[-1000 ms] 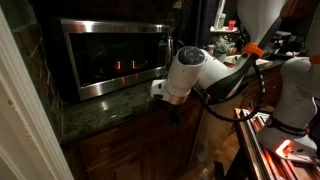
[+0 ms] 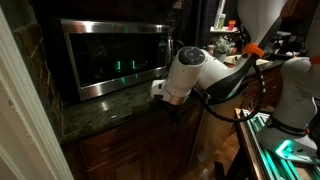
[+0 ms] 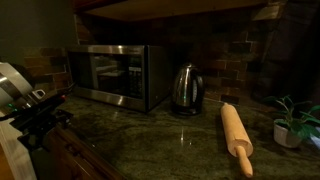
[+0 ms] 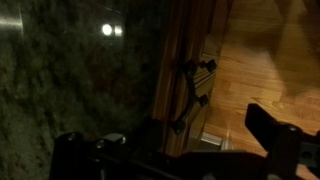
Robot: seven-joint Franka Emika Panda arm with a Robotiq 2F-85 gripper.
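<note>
My gripper stands open in the wrist view, with its dark fingers wide apart and nothing held between them. It hangs near the front edge of the dark green stone counter (image 4: 85, 70), over the edge and the wooden floor (image 4: 260, 55). A dark, ridged fitting (image 4: 198, 85) shows along the cabinet front, between counter and floor; what it is I cannot tell. From the first exterior side, the white arm (image 2: 182, 75) reaches down before the cabinets (image 2: 120, 150), its fingers too dark to make out there.
A steel microwave (image 3: 115, 72) stands on the counter. Right of it are a kettle (image 3: 187, 90), a wooden rolling pin (image 3: 236, 138) and a potted plant (image 3: 290, 130). The counter before the microwave and kettle is clear.
The light on the robot's base has turned from red to green, and so has its reflection in the microwave door. The arm shows no visible movement.
</note>
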